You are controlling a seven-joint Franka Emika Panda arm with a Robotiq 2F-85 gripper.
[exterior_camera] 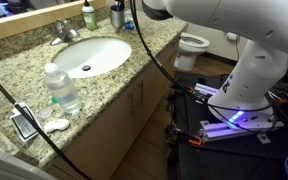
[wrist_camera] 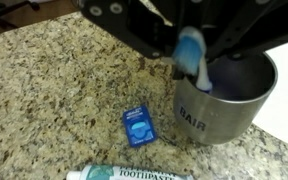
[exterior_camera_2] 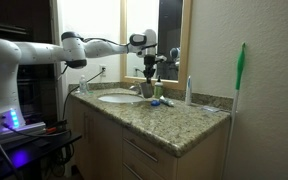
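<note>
In the wrist view my gripper is shut on the rim of a metal cup, in which stands a toothbrush point(wrist_camera: 191, 52) with a blue and white head. The brush's white part points down at the mouth of the metal cup point(wrist_camera: 220, 118), lettered BAIR. In exterior view 2 the gripper point(exterior_camera_2: 145, 74) hangs over the counter beyond the sink, close above the cup. The arm largely hides that spot in exterior view 1.
Beside the cup lie a blue floss packet point(wrist_camera: 139, 127) and a toothpaste tube point(wrist_camera: 124, 173). A green soap bottle point(exterior_camera: 88, 15) stands behind the sink point(exterior_camera: 96, 56). The clear bottle point(exterior_camera: 62, 88) is at the near end. A white upright item point(exterior_camera_2: 189, 90) stands by the mirror.
</note>
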